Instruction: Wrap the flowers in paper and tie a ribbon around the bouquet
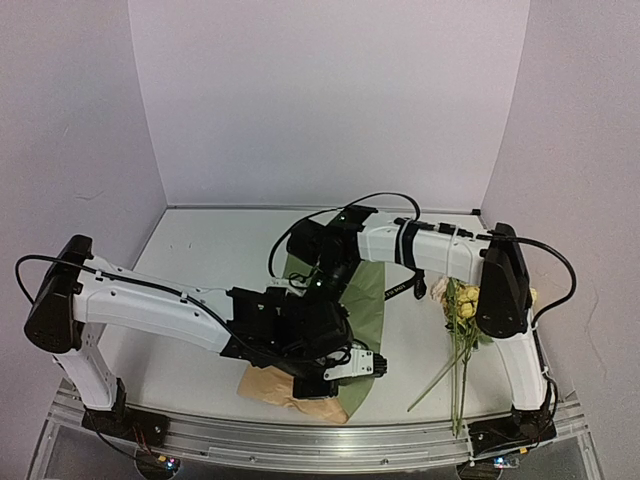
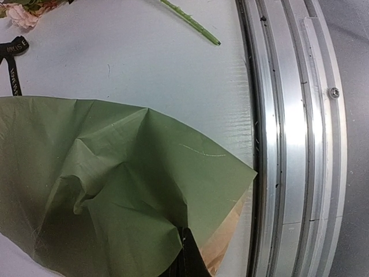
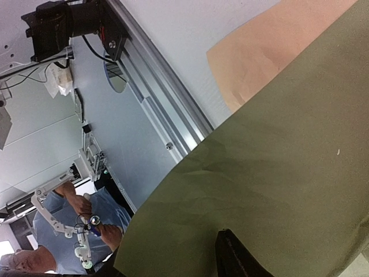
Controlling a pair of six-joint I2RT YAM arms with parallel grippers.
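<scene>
A sheet of green wrapping paper point(image 1: 365, 310) lies across the middle of the table under both arms, with a peach sheet point(image 1: 285, 388) showing beneath its front end. In the left wrist view, creases in the green paper point(image 2: 132, 161) run to my left gripper, which is shut on it. My right gripper stands open at the sheet's edge; one finger point(image 3: 228, 251) shows over the green paper point(image 3: 288, 144), the other partly behind it. The bouquet of flowers point(image 1: 465, 305) lies on the right, stems toward the front. A black ribbon point(image 1: 403, 286) rests between paper and bouquet.
The metal rail point(image 1: 300, 450) runs along the table's front edge. White table surface point(image 1: 215, 235) is clear at the back left. The two forearms sit close together over the paper and hide much of it.
</scene>
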